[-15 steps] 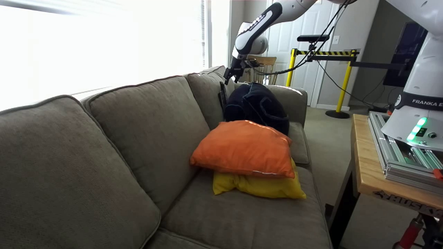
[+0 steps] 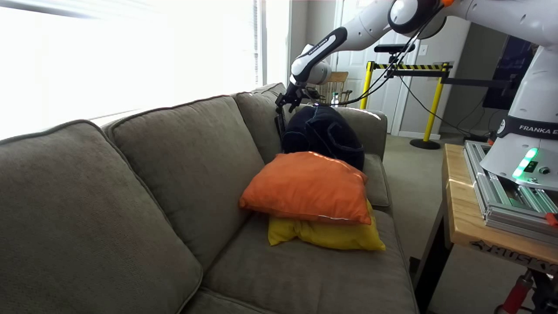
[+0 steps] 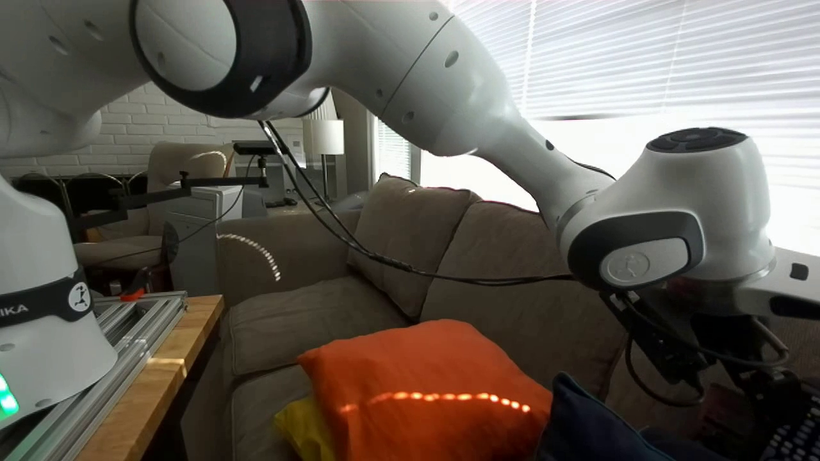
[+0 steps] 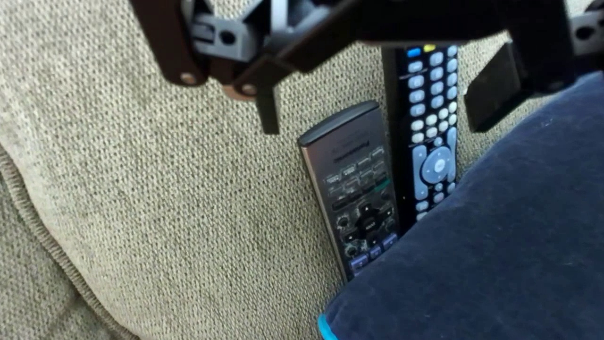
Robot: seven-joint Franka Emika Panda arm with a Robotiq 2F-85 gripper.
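In the wrist view two remotes lean against the sofa's back cushion. The grey-brown remote (image 4: 365,187) is the nearer to the left finger. Beside it, the longer black remote (image 4: 433,124) has pale buttons, and its top passes behind my gripper's linkage. My gripper is open, its fingertips standing apart on either side of the remotes' upper parts. Nothing is clasped between them. A dark blue pillow (image 4: 498,243) hides both lower ends. From exterior view 1, the gripper is at the remotes' top, just behind the pillow.
An orange pillow (image 2: 308,186) lies on a yellow pillow (image 2: 335,233) in front of the blue one. The sofa's back cushion (image 2: 172,151) rises alongside. A wooden table (image 2: 454,209) carries the arm's base. The near seat is bare.
The arm has come down and slightly left in exterior view 1, bringing the gripper to the top of the remotes. The pillows have stayed put.
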